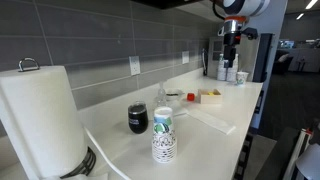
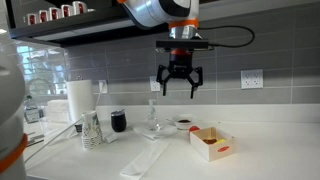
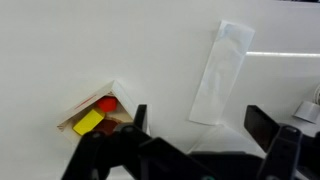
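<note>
My gripper (image 2: 181, 92) hangs above the white counter, pointing down with its fingers apart and nothing between them. In the wrist view, the gripper shows dark fingers spread wide over counter with a white strip and the box on it. A small light wooden box (image 2: 207, 149) stands on the counter, below and to the right of the gripper in exterior view 2. Inside the box are a yellow block (image 3: 88, 121), a red piece (image 3: 107, 103) and a darker red piece (image 3: 106, 127). A flat white strip (image 3: 222, 72) lies beside the box, with a gap between them.
A paper towel roll (image 1: 45, 125), a stack of patterned cups (image 1: 164, 138) and a black tumbler (image 1: 138, 118) stand toward one end. A clear bottle (image 2: 152, 110) and a small red object (image 1: 191, 97) sit near the tiled wall. Open counter lies right of the box in exterior view 2.
</note>
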